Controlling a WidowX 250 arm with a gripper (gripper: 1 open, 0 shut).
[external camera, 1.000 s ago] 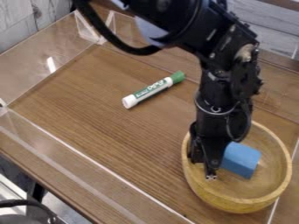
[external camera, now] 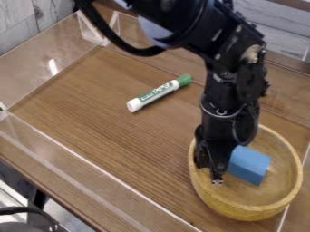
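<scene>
My black gripper (external camera: 213, 161) reaches down into the left side of a yellow bowl (external camera: 248, 206), its fingertips low near the inner wall. It looks shut, with nothing clearly visible between the fingers, though the tips are partly dark and hard to make out. A light blue block (external camera: 249, 165) lies in the bowl just right of the fingers.
A white and green tube (external camera: 158, 93) lies on the wooden table (external camera: 97, 136) behind and left of the bowl. The left and middle of the table are clear, bordered by clear edges.
</scene>
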